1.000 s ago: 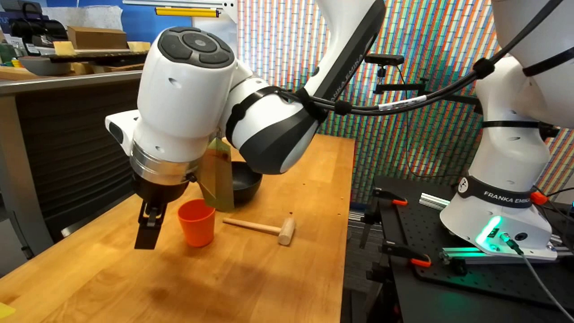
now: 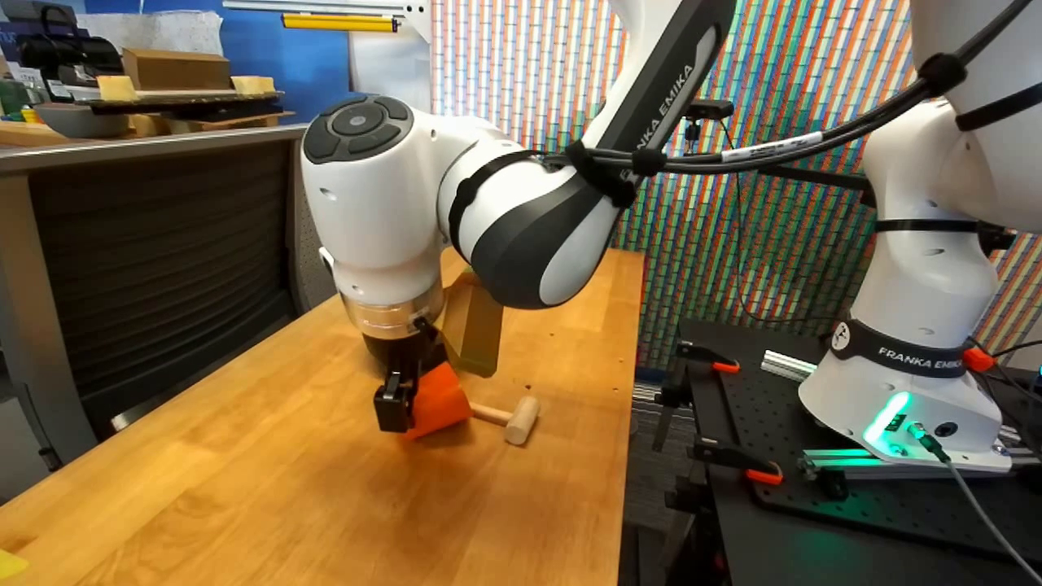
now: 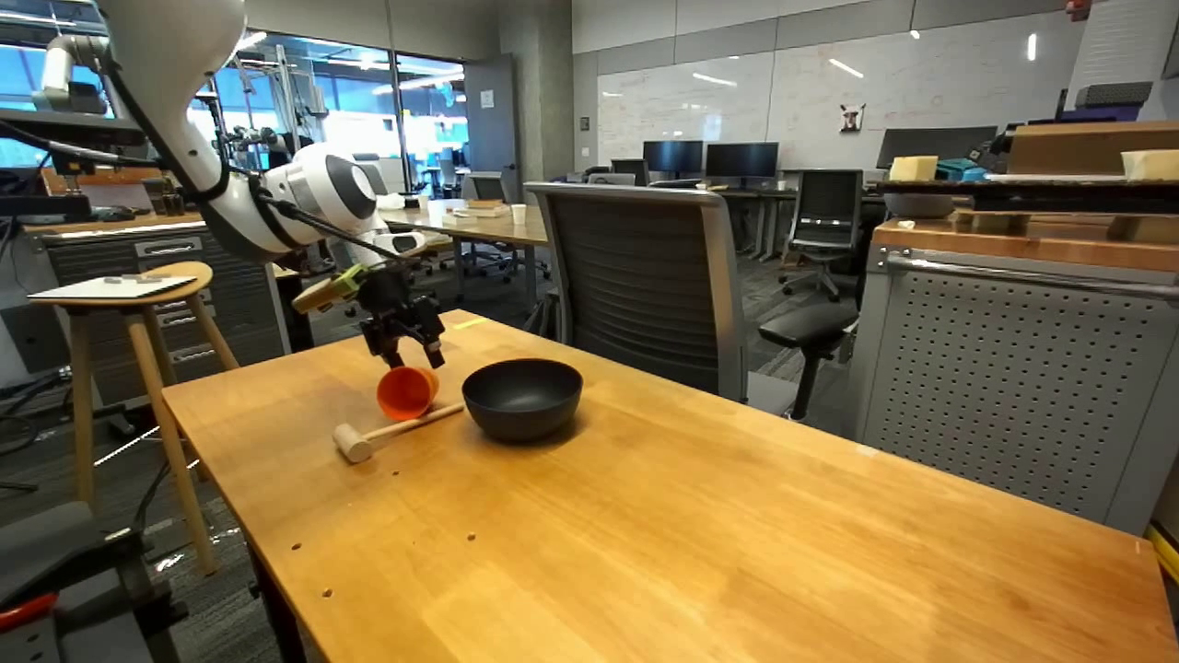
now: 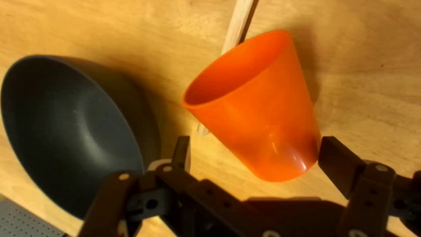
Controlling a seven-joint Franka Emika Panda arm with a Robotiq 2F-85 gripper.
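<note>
An orange cup (image 4: pixel 268 110) is tipped over, its mouth toward the bowl side and the mallet handle in the wrist view. My gripper is open, its fingers spread wide; the right finger (image 4: pixel 335 158) meets or nearly meets the cup's base, while the left one stands clear of it. From exterior view 2, the gripper (image 3: pixel 414 355) hangs just above the cup (image 3: pixel 405 392), whose open mouth faces that camera. A wooden mallet (image 3: pixel 354 442) lies against or under the cup; part of its handle is hidden in the wrist view.
A black bowl (image 3: pixel 521 400) stands close beside the cup and my left finger. Beyond these, much of the wooden table (image 3: pixel 718 530) is bare. An office chair (image 3: pixel 641 287) is at the table's far edge.
The cup stood upright and now lies tipped, shifted right toward the mallet. My gripper has moved right and turned, from beside the cup to over it. The mallet looks almost unmoved.
</note>
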